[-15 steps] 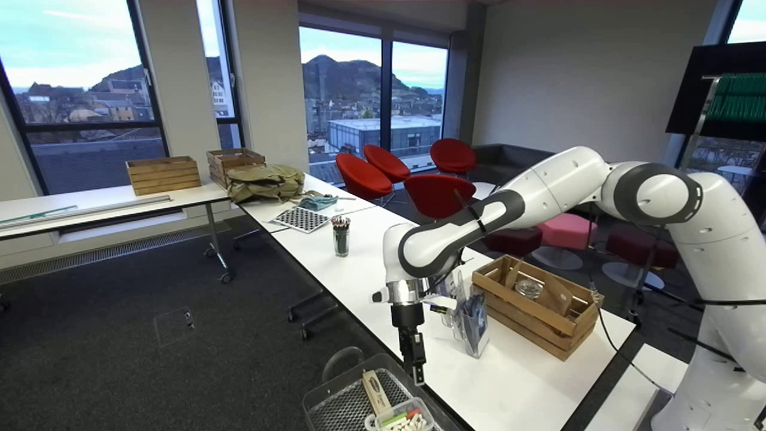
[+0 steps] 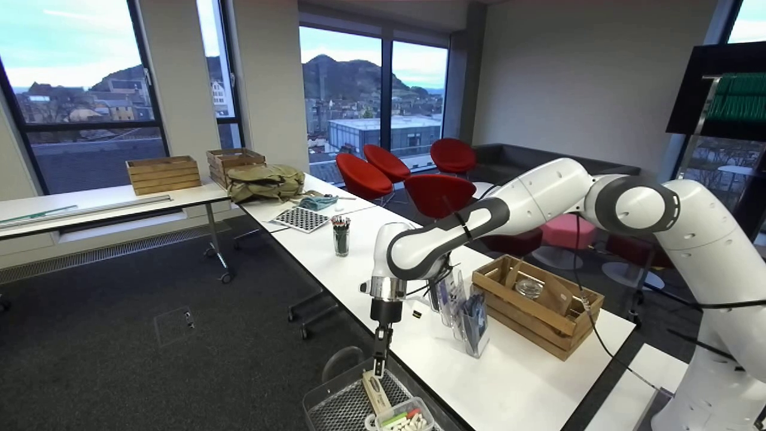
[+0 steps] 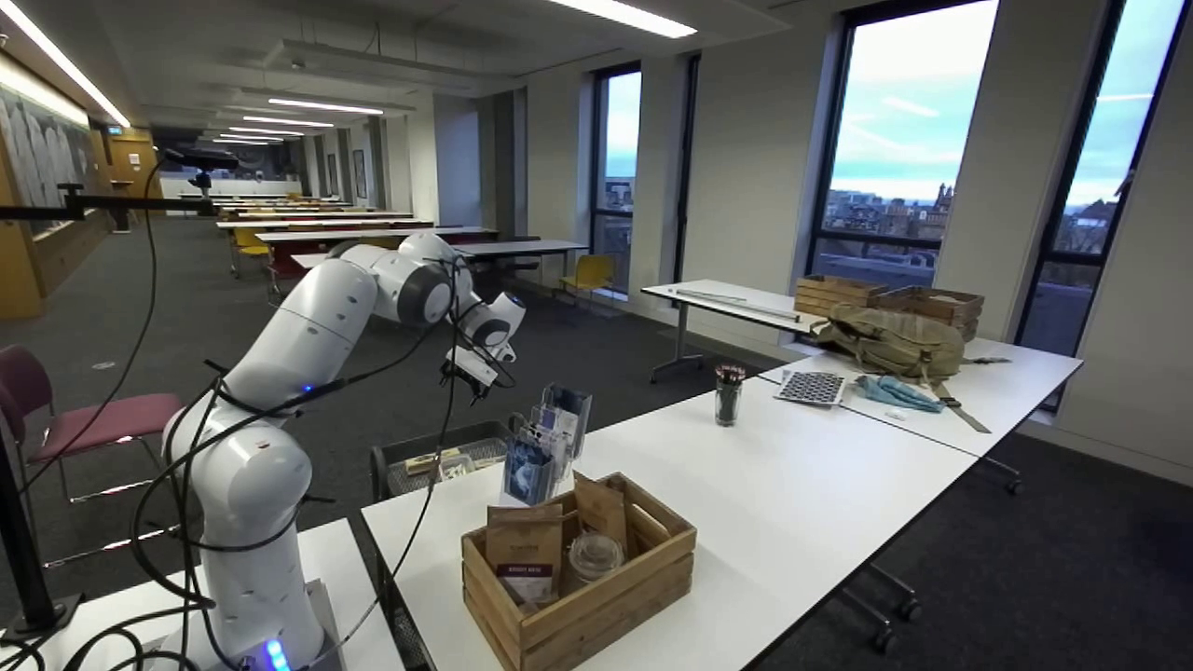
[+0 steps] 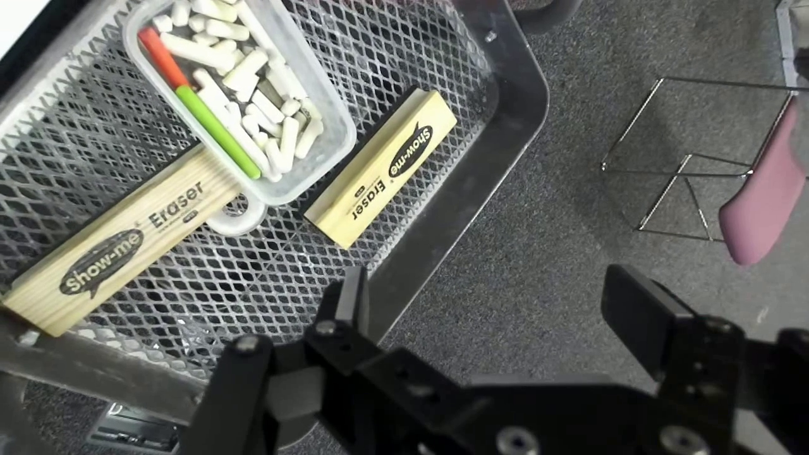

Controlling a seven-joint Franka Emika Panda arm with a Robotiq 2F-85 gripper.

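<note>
Open, with nothing between its fingers, my gripper hangs above the dark mesh tray (image 4: 455, 242); in the wrist view one finger overlaps the tray's rim and the other is over the carpet beyond. Inside the tray lie a wooden "Show-me" eraser (image 4: 125, 239) and a second such eraser (image 4: 383, 167). Between them a clear plastic tub (image 4: 334, 114) holds white chalk pieces (image 4: 250, 76) plus a red and green stick (image 4: 216, 129). From exterior view 1, the gripper (image 2: 379, 370) points down close to an eraser (image 2: 374, 394). Exterior view 2 does not show the fingers clearly.
Beside the tray, a leaflet holder (image 2: 470, 323) and a wooden crate (image 2: 535, 305) with packets and a jar stand on the white table. Farther along are a pencil glass (image 2: 341, 237), a checkered board (image 2: 303, 219) and a green bag (image 2: 266, 182). The table's middle is mostly clear.
In exterior view 1 the arm and gripper have swung left, from near the table's edge to over the tray by the eraser. The tray and its contents look unmoved.
</note>
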